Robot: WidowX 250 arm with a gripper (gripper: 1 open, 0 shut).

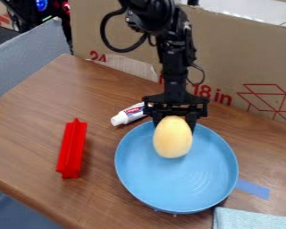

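Observation:
My black gripper [175, 116] hangs over the back of a blue plate [170, 179], shut on a pale yellow, egg-shaped object [173, 139] just below and in front of its fingers. The fingertips are mostly hidden behind that object, which is over the plate's back half; whether it touches the plate is unclear.
A white tube [129, 114] lies behind the plate to the left. A red object [71, 148] lies on the wooden table [44, 116] at left. A light blue cloth [247, 221] sits front right, and a cardboard box [247, 72] stands behind. The table's left part is clear except for the red object.

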